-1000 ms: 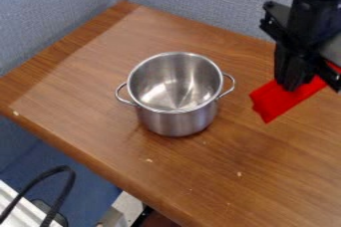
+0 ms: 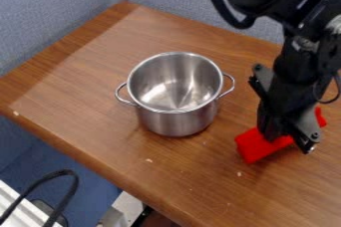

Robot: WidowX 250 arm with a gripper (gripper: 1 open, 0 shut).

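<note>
My black gripper is low on the right of the camera view, pointing down at a red block just right of a steel pot with two handles. The block is partly hidden behind the gripper, and whether the fingers are closed on it is hard to tell. The pot stands upright and looks empty.
The wooden table is clear to the left of the pot and in front. Grey padded walls run along the back and left. Black cables lie at the bottom left, off the table.
The gripper has come down and toward the front, and the red block has moved lower in the view with it. The pot has stayed in place.
</note>
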